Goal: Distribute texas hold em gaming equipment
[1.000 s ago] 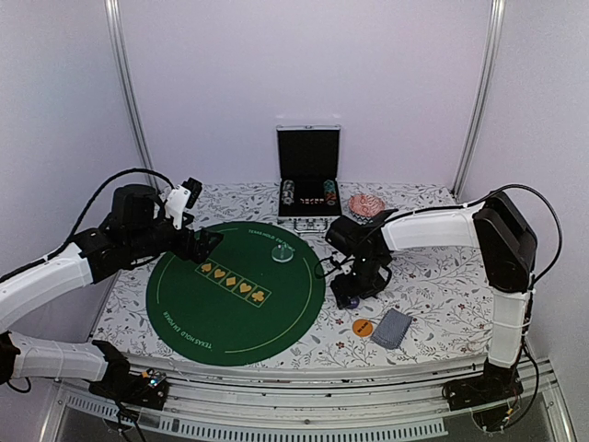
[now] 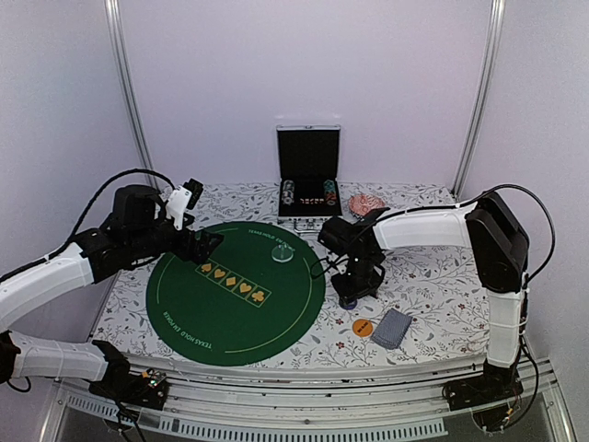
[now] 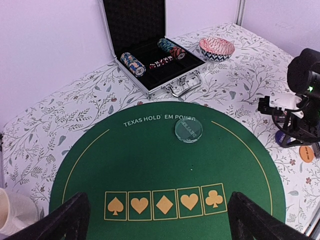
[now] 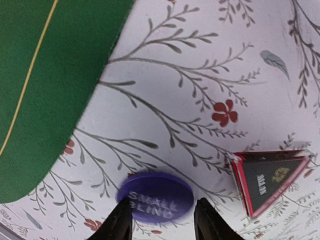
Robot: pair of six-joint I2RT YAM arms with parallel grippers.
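Note:
The purple small blind disc (image 4: 155,197) lies on the patterned table just off the mat. My right gripper is down at this disc, its parted fingers (image 4: 117,222) on either side of the disc's near part; whether both touch it I cannot tell. Seen from above, the right gripper (image 2: 354,285) covers most of the disc. An orange disc (image 2: 362,327) and a card deck (image 2: 392,329) rest closer to the front. A clear dealer disc (image 3: 189,130) sits on the green mat (image 3: 150,160). Over the mat's left side, my left gripper (image 2: 204,247) hangs open and empty.
An open chip case (image 2: 309,207) with chips inside stands behind the mat. To its right is a red patterned bowl (image 2: 365,204). A red-edged black box (image 4: 272,180) lies right of the purple disc. The table at far right is clear.
Over the last second my right arm has shifted slightly left, with its gripper staying around the purple disc. The left arm has not moved.

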